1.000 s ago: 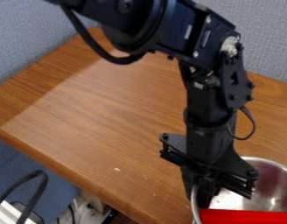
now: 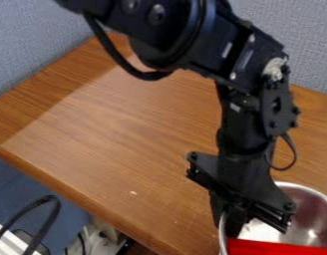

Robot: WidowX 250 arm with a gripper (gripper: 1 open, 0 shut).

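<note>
The black arm reaches down on the right side of the view to my gripper (image 2: 230, 217), whose fingertips sit low at the left rim of a steel bowl (image 2: 307, 214), partly hidden by the gripper body. The gripper looks shut; nothing clearly shows between its fingers. A red object (image 2: 279, 248) lies across the front of the bowl at the bottom edge, cut off by the frame.
The wooden table (image 2: 100, 129) is clear across its middle and left. Its front-left edge drops to a blue floor, where black cables (image 2: 41, 224) and white parts show at the bottom left. A grey padded wall stands behind.
The arm has shifted very slightly to the right over the last second, with the gripper still low at the bowl's left rim.
</note>
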